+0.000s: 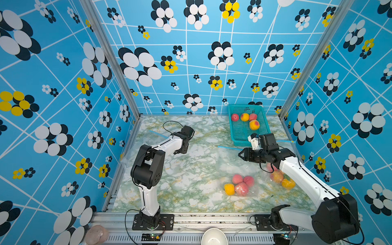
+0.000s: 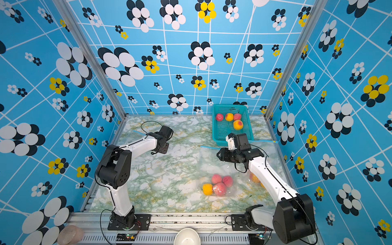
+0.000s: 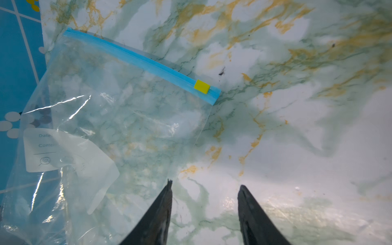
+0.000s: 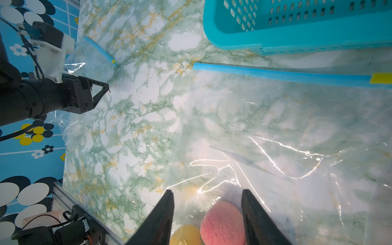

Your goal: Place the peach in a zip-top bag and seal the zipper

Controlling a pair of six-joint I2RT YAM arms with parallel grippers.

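A clear zip bag [image 4: 285, 114] with a blue strip [image 4: 261, 73] and yellow slider [image 4: 381, 77] lies right of centre, several peaches [image 1: 241, 188] in its lower part. My right gripper hangs open over it. My left gripper is open with nothing between its fingers, beside another, seemingly empty bag [image 3: 110, 102] at the left, its yellow slider [image 3: 202, 86] at one end. More bagged fruit [image 1: 287, 183] lies at the right, partly hidden by my right arm.
A teal basket [image 1: 230, 132] with several loose peaches [image 1: 254, 124] stands at the back right. The middle and front left of the marble table are fairly clear. A white bowl [image 1: 214, 236] sits at the front, beyond the rail.
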